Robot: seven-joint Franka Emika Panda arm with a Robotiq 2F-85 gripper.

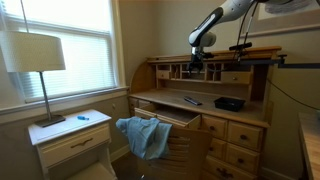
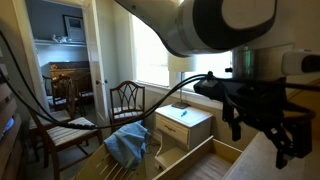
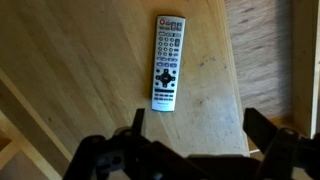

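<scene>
A silver-grey remote control point(image 3: 168, 62) with dark buttons lies flat on the wooden desktop, ahead of my gripper in the wrist view. The fingers stand wide apart with nothing between them. Seen from exterior view 1, the remote point(image 1: 193, 101) is a small dark shape on the desk, and my gripper point(image 1: 193, 68) hangs well above it, in front of the hutch. Exterior view 2 shows the open gripper point(image 2: 260, 143) close up; the remote does not show there.
An open drawer point(image 1: 177, 116) juts from the desk front. A black tray point(image 1: 230, 104) sits right of the remote. A blue cloth point(image 1: 145, 137) drapes over a chair in front. The hutch point(image 1: 228, 77) rises behind the desktop. A lamp point(image 1: 35, 53) stands on the white nightstand point(image 1: 75, 147).
</scene>
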